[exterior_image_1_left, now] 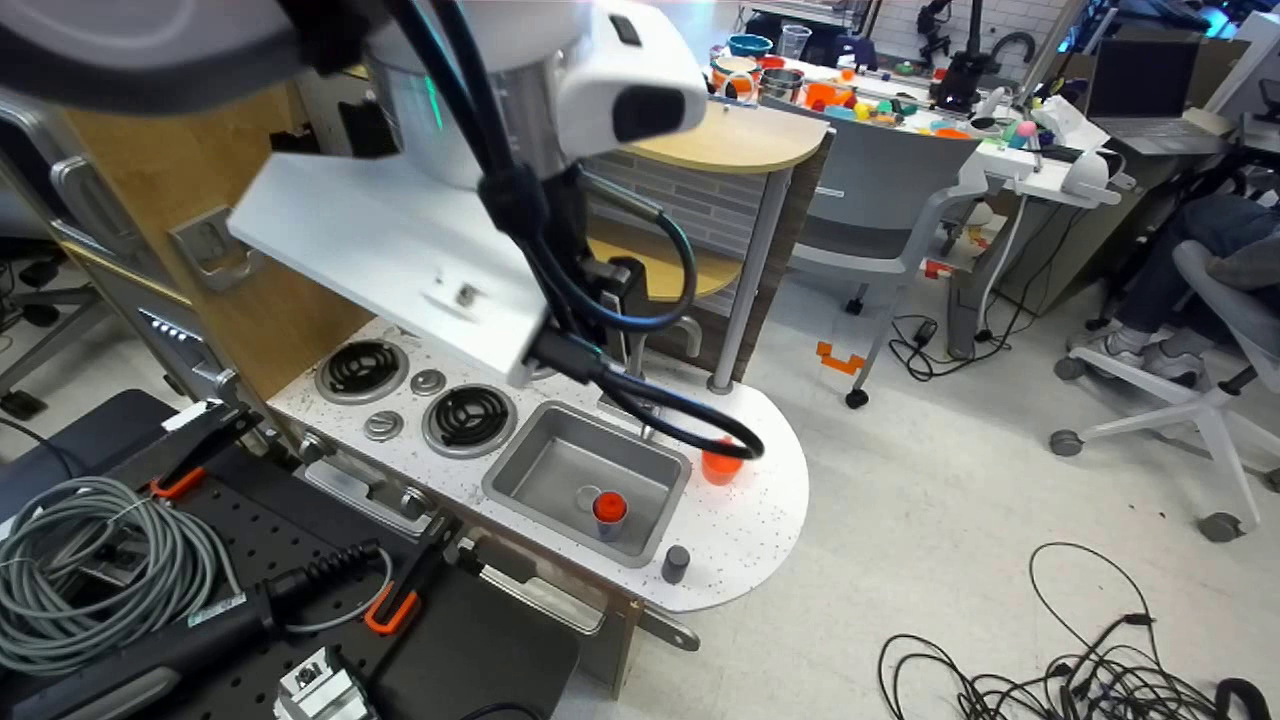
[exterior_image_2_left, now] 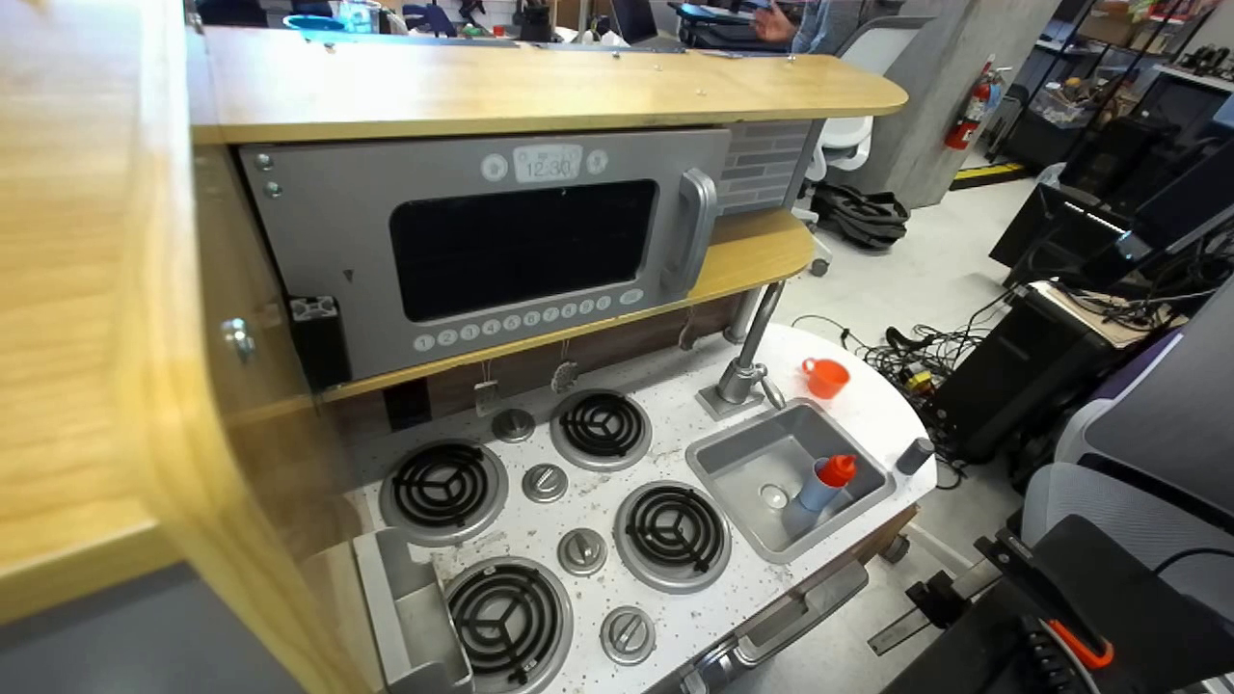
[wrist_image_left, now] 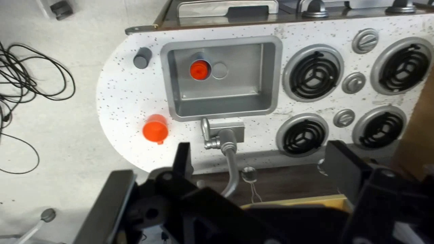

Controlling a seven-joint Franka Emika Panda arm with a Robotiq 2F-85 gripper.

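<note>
Open and empty, my gripper reaches over the back of the toy kitchen counter in the wrist view, its fingers wide apart high above the faucet. An orange-red cup [wrist_image_left: 155, 129] stands on the rounded counter end, apart from the gripper. In the sink [wrist_image_left: 228, 106] is a grey cup [exterior_image_2_left: 817, 493] with a red-orange object [wrist_image_left: 199, 70] in its mouth. A small dark grey cylinder [wrist_image_left: 142, 58] is on the counter near the sink's corner. In exterior view 1 the arm [exterior_image_1_left: 480, 132] and cables mostly hide the gripper; exterior view 2 does not show it.
The silver faucet [wrist_image_left: 228, 140] rises behind the sink. Several black-coil burners [exterior_image_2_left: 671, 532] and knobs lie to one side. Above them are the microwave [exterior_image_2_left: 480, 243] and a wooden shelf [exterior_image_2_left: 764, 249]. The counter around the orange-red cup is bare.
</note>
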